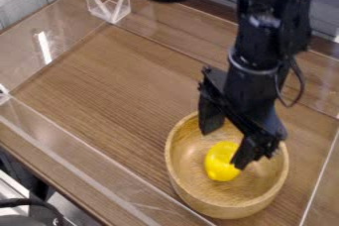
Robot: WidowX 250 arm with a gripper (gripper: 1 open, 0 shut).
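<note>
The black arm comes down from the top right, its gripper (pixel 225 135) low over a tan oval bowl (pixel 189 184) at the lower right. The gripper is open, its fingers either side of and just above a yellow egg-shaped object (pixel 224 166) in the bowl, which is partly covered by the near finger. Whether the fingers touch it cannot be told.
The wooden table (pixel 93 101) is mostly clear to the left and behind. A small clear plastic piece (pixel 109 7) stands at the back left. Dark cables lie at the lower left edge.
</note>
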